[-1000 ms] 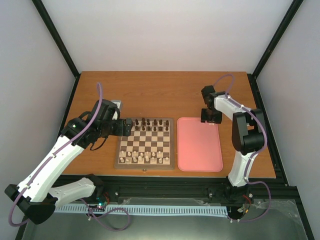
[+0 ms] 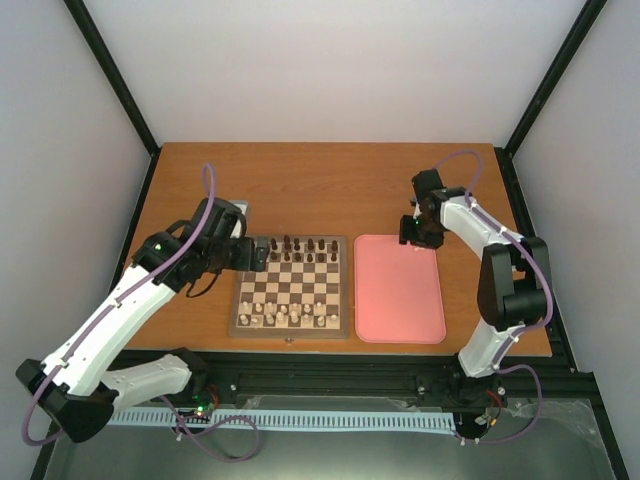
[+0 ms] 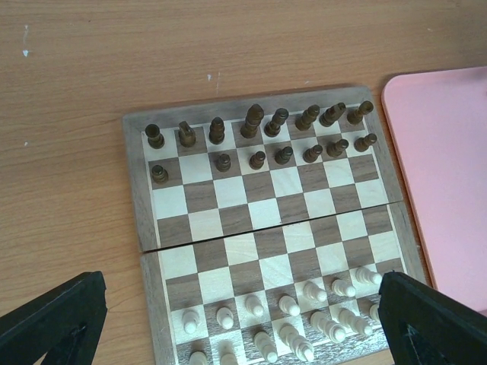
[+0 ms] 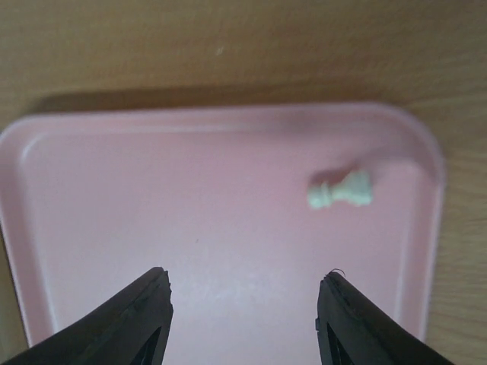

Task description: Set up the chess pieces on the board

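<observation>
The wooden chessboard (image 3: 137, 190) carries dark pieces (image 3: 253, 122) along its far rows and white pieces (image 3: 292, 340) along its near rows. My left gripper hangs open over it, empty. My right gripper is open above the pink tray (image 4: 190, 243). A white piece (image 4: 342, 190) lies on its side in that tray, near a corner, slightly blurred in the right wrist view.
The bare wooden table (image 2: 300, 185) is free behind the board and tray. The tray (image 2: 398, 300) stands just right of the board. Both arms reach in from the table's front corners.
The right arm has shifted a little, its elbow further right. The left arm has moved slightly right and up in the top view.
</observation>
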